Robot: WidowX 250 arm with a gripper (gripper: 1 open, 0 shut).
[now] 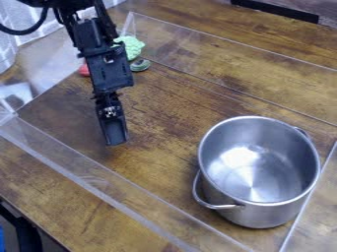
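Note:
My black gripper (112, 130) points down over the wooden table at the left of the camera view, its tip low near the tabletop. Whether its fingers are open or shut, or hold anything, I cannot tell. A large steel pot (257, 165) with loop handles stands at the lower right. Behind my arm, at the back left, lie a green object (129, 46) and small colored items, partly hidden.
Clear plastic walls border the work area (171, 98). The wood between my gripper and the pot is bare, as is much of the back right.

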